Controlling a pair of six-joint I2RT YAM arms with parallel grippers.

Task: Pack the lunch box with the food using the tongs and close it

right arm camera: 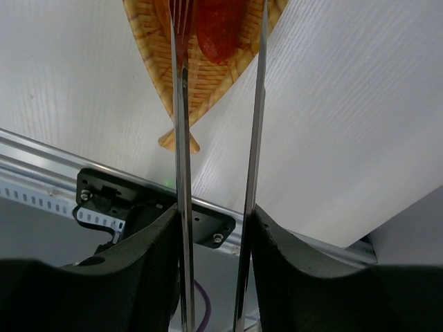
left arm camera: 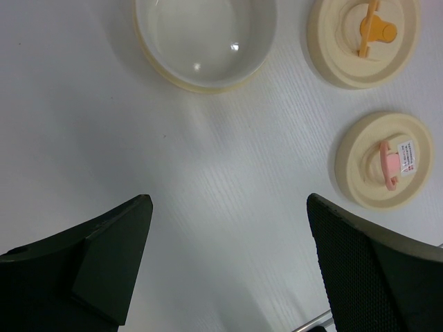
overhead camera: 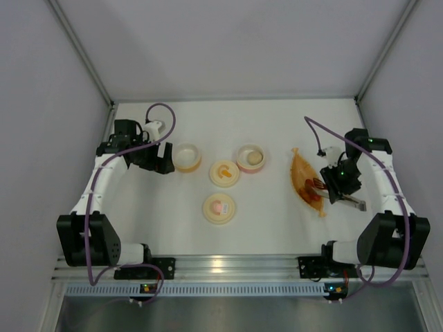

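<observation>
A fish-shaped woven basket holds red sausage-like food. My right gripper is over it with metal tongs between its fingers, their tips around the food. An empty white container stands left of centre; a second container holds a round beige item. Two cream lids lie nearby, one with an orange latch, one with a pink latch. My left gripper hangs open and empty beside the empty container.
The white table is clear at the front centre and along the back. Metal rails run along its front edge, and side walls stand close outside both arms.
</observation>
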